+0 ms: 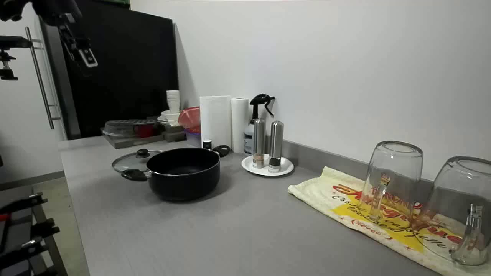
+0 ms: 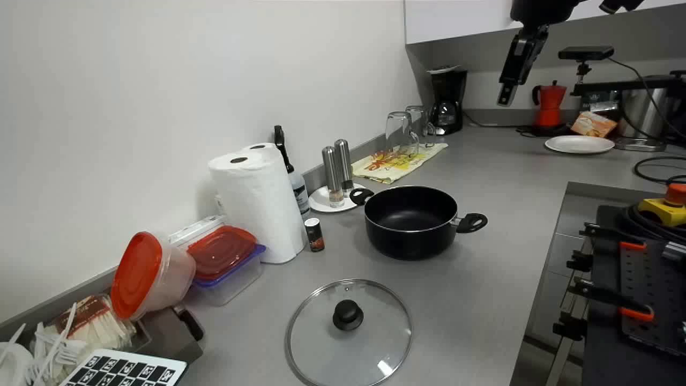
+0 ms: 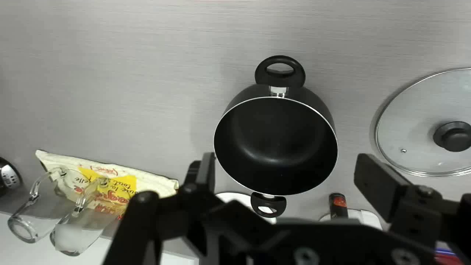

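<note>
A black two-handled pot (image 2: 411, 222) stands uncovered on the grey counter, and its inside looks empty. Its glass lid (image 2: 348, 347) with a black knob lies flat on the counter beside it. High above the counter hangs my gripper, its fingers (image 3: 375, 183) spread wide with nothing between them. From the wrist view I look down on the pot (image 3: 276, 145), with the lid (image 3: 426, 123) to the right, partly cut off. In the first exterior view the gripper (image 1: 87, 57) is at the upper left, well clear of everything on the counter.
Two steel mills (image 1: 275, 145) share a white plate (image 1: 268, 169) near the wall. Upturned glass mugs (image 1: 391, 184) rest on a printed towel (image 1: 331, 191). Paper rolls (image 2: 260, 206), a spray bottle (image 1: 249, 135) and plastic tubs (image 2: 151, 276) line the wall. The counter in front of the mugs is clear.
</note>
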